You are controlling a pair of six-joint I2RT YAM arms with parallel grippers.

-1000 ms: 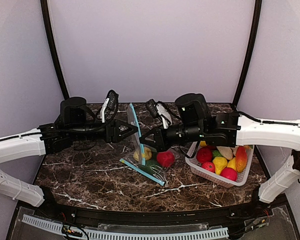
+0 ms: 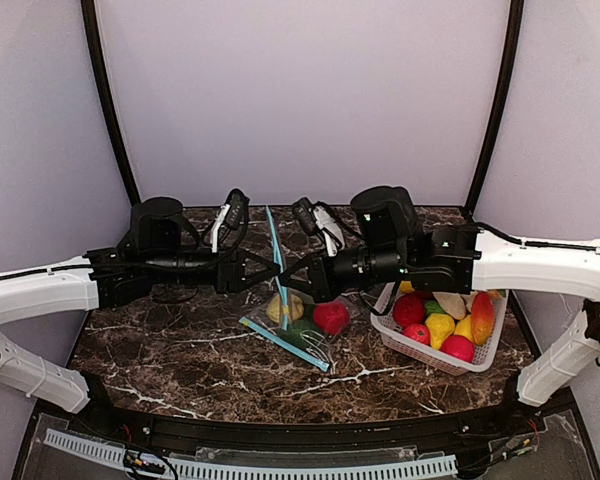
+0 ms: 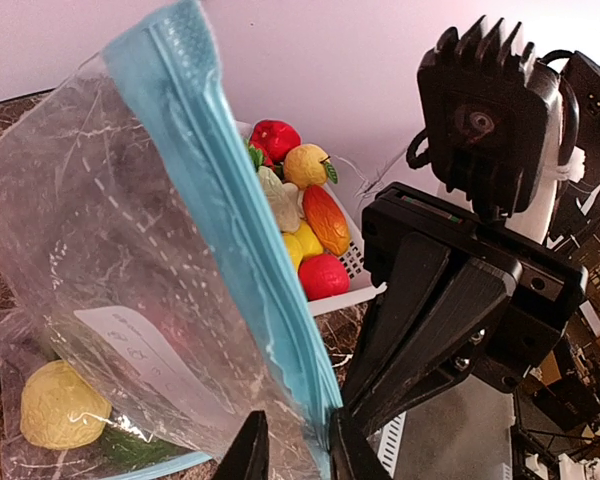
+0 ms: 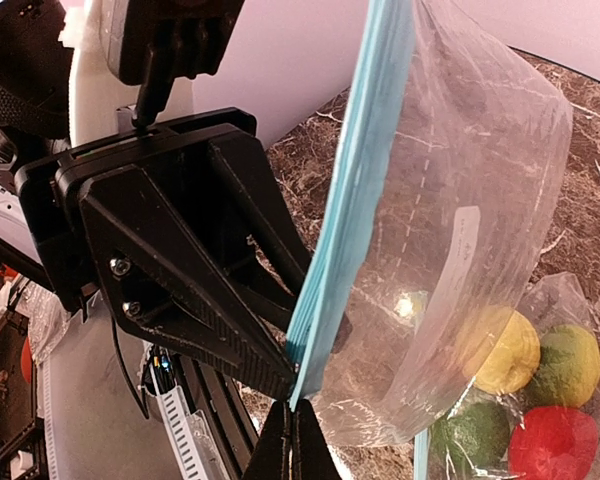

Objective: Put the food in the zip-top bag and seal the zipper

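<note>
A clear zip top bag with a blue zipper strip [image 2: 277,245] is held up on edge between the two arms. My right gripper is shut on the strip near its middle. From the left, my left gripper stands part open, its fingers on either side of the strip [image 3: 270,280]. Below, clear plastic with a second blue strip [image 2: 285,345] lies on the table around a yellow fruit [image 3: 65,405], a green item [image 4: 475,435] and a red fruit [image 2: 330,317]. Whether the raised bag holds food, I cannot tell.
At the right, a white basket [image 2: 420,352] full of toy fruit and vegetables stands under the right forearm. The dark marbled table [image 2: 170,365] is bare on the left and in front.
My left gripper has moved right, up to the blue strip, and the raised bag's upper part has shifted slightly right. The right arm and the table items stay put.
</note>
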